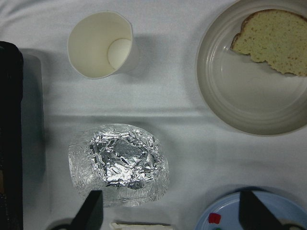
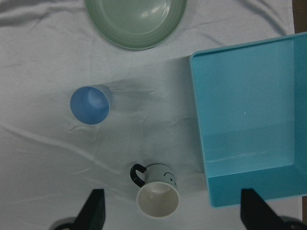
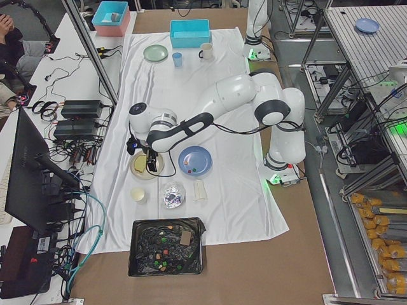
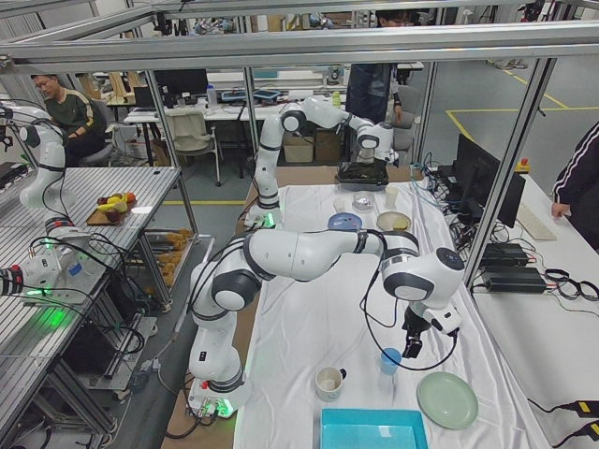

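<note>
My left gripper [image 3: 151, 164] hangs over the beige plate [image 1: 249, 110] with bread [image 1: 271, 40]. Below it in the left wrist view are a white cup [image 1: 98, 45], a crumpled foil dish [image 1: 122, 158] and a blue plate [image 1: 230, 206] with small pieces. My right gripper [image 4: 413, 342] is above the cloth near a blue cup [image 2: 89, 103], a mug [image 2: 158, 199], a green plate [image 2: 136, 21] and a turquoise bin [image 2: 247, 110]. Both grippers stand open, fingertips wide apart in their wrist views, with nothing between them.
A black lined tray [image 3: 143, 267] with small scraps sits at the cloth's edge. A pale strip [image 3: 200, 189] lies below the blue plate. Monitor [image 3: 25, 184] and cables crowd the side table. The middle of the cloth is clear.
</note>
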